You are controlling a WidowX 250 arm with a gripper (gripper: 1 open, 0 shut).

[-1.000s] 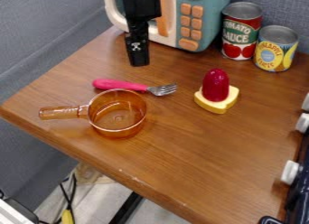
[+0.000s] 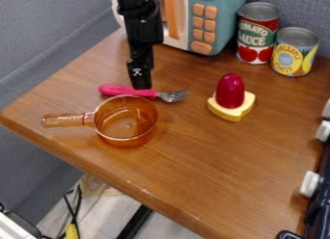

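Note:
My black gripper [image 2: 139,75] hangs at the top left, low over the table, its tip just above the pink handle of a fork [image 2: 125,91] that lies with its tines pointing right. Whether the fingers are open or shut is unclear. An amber pan [image 2: 125,137] with its handle to the left lies in front of the fork. A red object [image 2: 231,89] sits upright on a yellow base at the right of the middle.
A teal toy microwave [image 2: 206,26] and two cans, red [image 2: 257,31] and yellow [image 2: 294,52], stand at the back. A black appliance [image 2: 317,185] lines the right edge. The front of the table [image 2: 219,175] is clear.
My gripper has moved down and slightly left, toward the fork's handle. The objects on the table look unmoved.

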